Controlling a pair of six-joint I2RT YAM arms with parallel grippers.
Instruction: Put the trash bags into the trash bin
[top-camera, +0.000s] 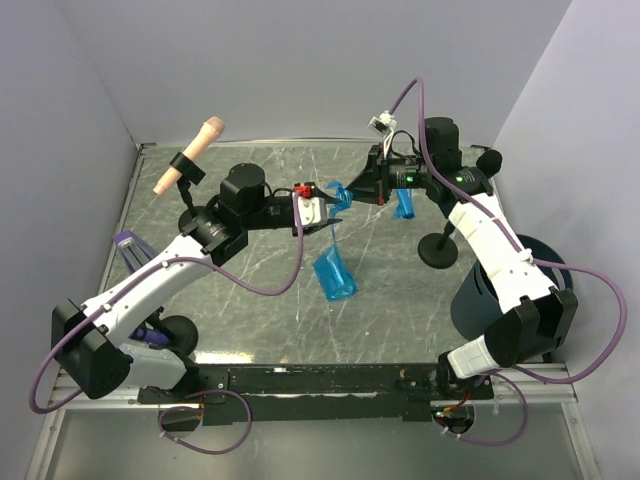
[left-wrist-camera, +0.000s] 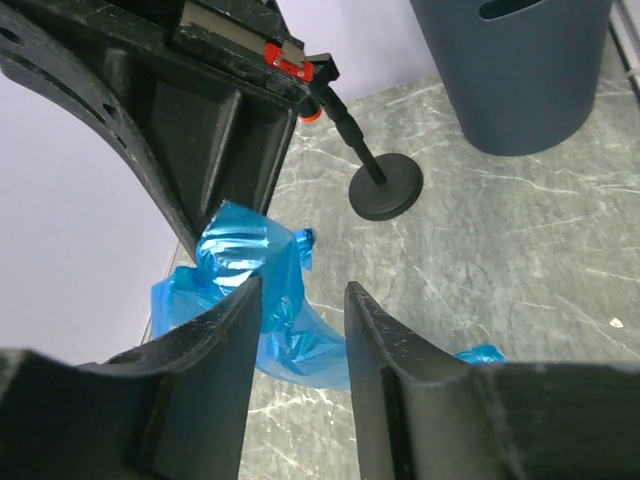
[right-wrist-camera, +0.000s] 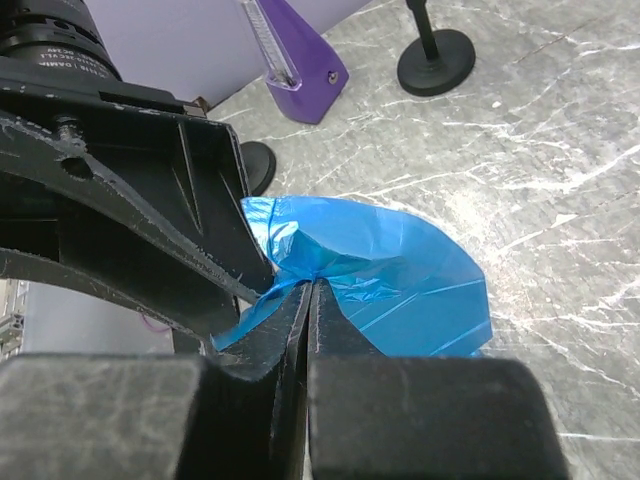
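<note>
A thin blue trash bag (top-camera: 335, 274) hangs between my two arms over the floor, its top bunched up at the grippers. Pinching that bunched part is my right gripper (top-camera: 353, 192), shut, with the blue film (right-wrist-camera: 400, 265) spreading out past its fingertips. My left gripper (top-camera: 335, 205) is at the same upper part from the left, its fingers (left-wrist-camera: 235, 340) parted and the bag showing in and beyond the gap. A second blue bag (top-camera: 403, 204) lies behind the right gripper. The dark trash bin (top-camera: 475, 310) stands at the right, partly covered by the right arm.
A black round stand base (top-camera: 437, 250) stands between the bags and the bin. On the left are a purple stand (top-camera: 135, 250) and a wooden-handled tool (top-camera: 190, 155). The grey marbled floor (top-camera: 260, 310) is mostly clear.
</note>
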